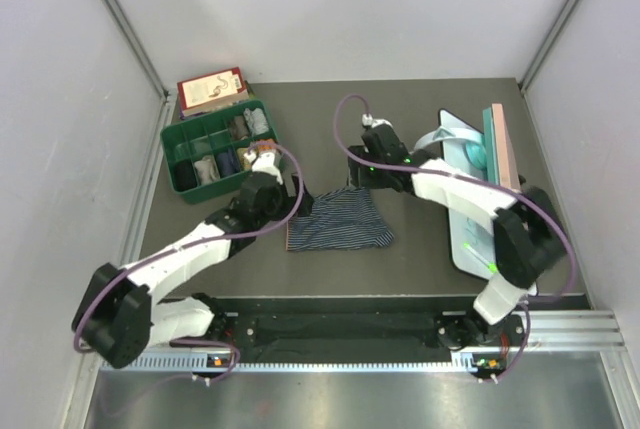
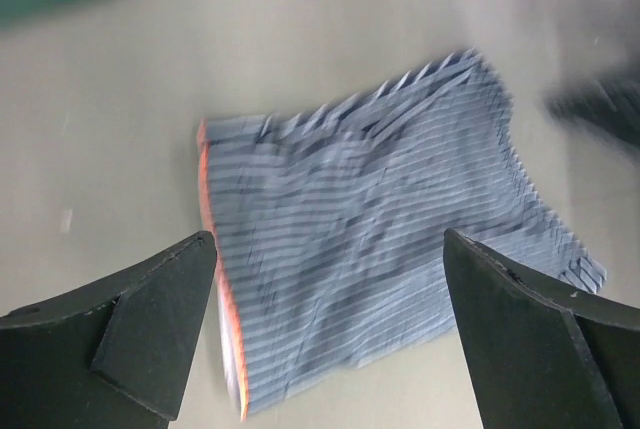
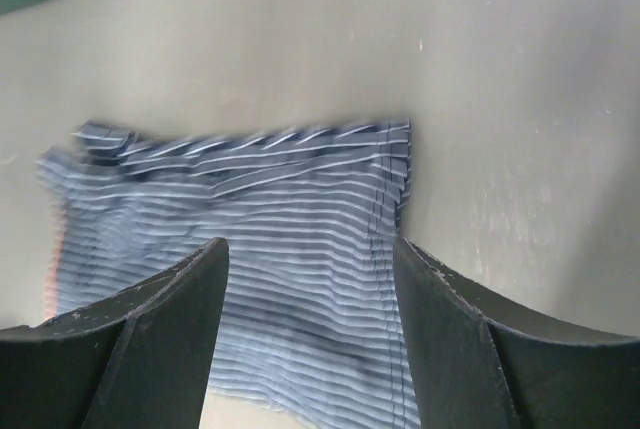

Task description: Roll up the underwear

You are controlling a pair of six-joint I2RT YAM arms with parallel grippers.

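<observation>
The navy-and-white striped underwear (image 1: 340, 224) lies spread on the table, creased, with an orange edge along its left side (image 2: 222, 279). Over its upper left corner, my left gripper (image 1: 293, 195) hangs open, nothing between its fingers. My right gripper (image 1: 358, 171) is open above its upper right corner, the cloth lying below its fingers (image 3: 150, 349) in the right wrist view. Part of the cloth is hidden under the grippers in the top view.
A green divided box (image 1: 182, 146) of rolled cloths sits at back left, with books (image 1: 210, 89) behind. A white board (image 1: 462, 249) with upright panels and a light-blue strap stands at right. The table (image 1: 300, 119) is clear at back centre.
</observation>
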